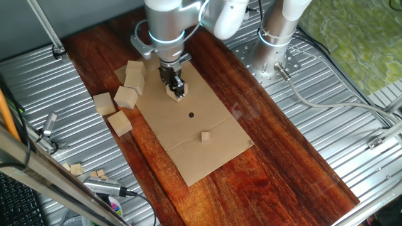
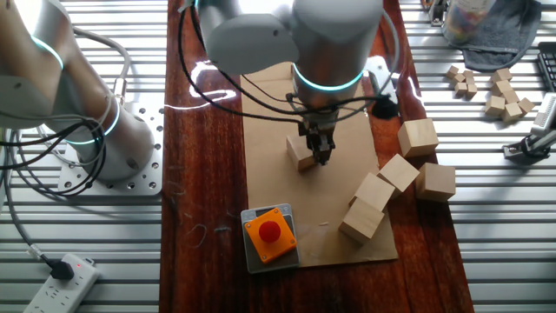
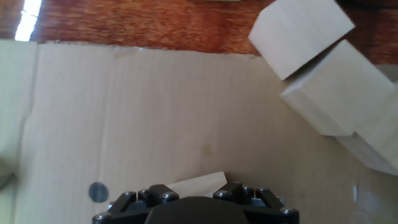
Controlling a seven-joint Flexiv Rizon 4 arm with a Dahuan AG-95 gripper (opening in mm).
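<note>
A light wooden block (image 1: pixel 173 95) is at my gripper (image 1: pixel 180 93), over the far part of the cardboard sheet. In exterior view 2 the block (image 2: pixel 301 154) shows just left of the dark fingers (image 2: pixel 321 146), which overlap it. The wrist view shows only a slanted pale strip of this block (image 3: pixel 202 185) between the two black fingers. The fingertips and the block's lower part are hidden there, so I cannot tell whether the fingers are clamped on it.
Several larger wooden blocks (image 1: pixel 126 97) cluster along the sheet's left edge. A small cube (image 1: pixel 205 136) and a black dot (image 1: pixel 191 115) lie on the cardboard (image 1: pixel 200 160). An orange box with a red button (image 2: pixel 270 231) stands near the sheet's corner. The near half of the cardboard is mostly clear.
</note>
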